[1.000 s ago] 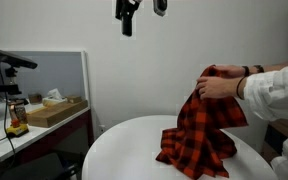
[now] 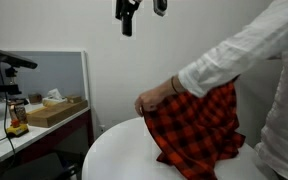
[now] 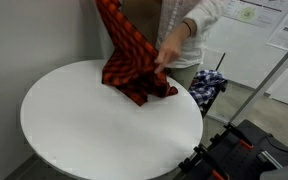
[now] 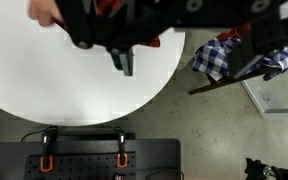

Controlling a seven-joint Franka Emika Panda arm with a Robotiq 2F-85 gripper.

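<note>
My gripper hangs high at the top edge of exterior view 1, its two dark fingers spread apart with only bare wall between them. Well below it and to the right, a person in a white top holds up a red-and-black checked cloth. The cloth's lower part rests crumpled on the round white table. Exterior view 2 shows the raised part of the cloth stretching up to the left. Blurred dark gripper parts cover the top of the wrist view, hiding most of the cloth there.
A blue-and-white checked cloth lies beyond the table, beside the person. A side desk with a bottle and boxes stands at left. The near part of the tabletop is clear.
The person has leaned in over the table, and the hands have shifted left while spreading the cloth, which was bunched up between them. My gripper has stayed still.
</note>
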